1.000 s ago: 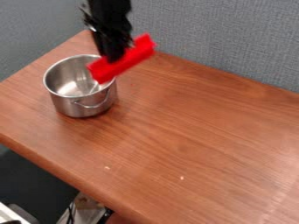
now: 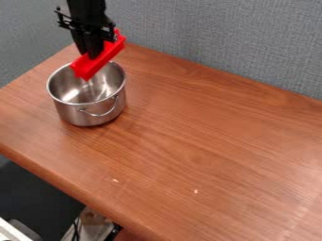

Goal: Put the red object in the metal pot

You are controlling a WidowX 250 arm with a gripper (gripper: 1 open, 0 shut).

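The red object (image 2: 90, 65), a long block, hangs tilted over the back part of the metal pot's mouth. My black gripper (image 2: 96, 49) is shut on it from above, and the fingertips are partly hidden by the block. The shiny metal pot (image 2: 86, 112) stands upright on the table at the left, its wire handle facing front right. The block's lower end overlaps the pot's far rim in this view; whether it touches the rim I cannot tell. Bare metal shows on the pot's inside.
The wooden table (image 2: 208, 141) is clear across its middle and right. A grey padded wall (image 2: 233, 38) runs along the back. Past the table's left front edge lie a dark area and some cables (image 2: 88, 224).
The gripper has moved left and back with the red block in it, from the pot's right side to above its mouth. The block also appears turned more end-on. The pot stays put.
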